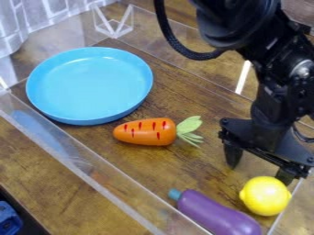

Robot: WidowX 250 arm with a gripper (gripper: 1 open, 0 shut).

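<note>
My black gripper (260, 158) hangs low at the right with its fingers apart, empty, just above and behind a yellow lemon (265, 195). A purple eggplant (216, 215) lies left of the lemon at the bottom edge. An orange toy carrot (146, 131) with pale green leaves lies in the middle, left of the gripper. An empty light blue plate (88, 83) sits at the upper left.
Clear plastic walls border the wooden surface (160, 170) on several sides. A white cloth (25, 27) is at the top left. Bare wood lies between the carrot and the eggplant.
</note>
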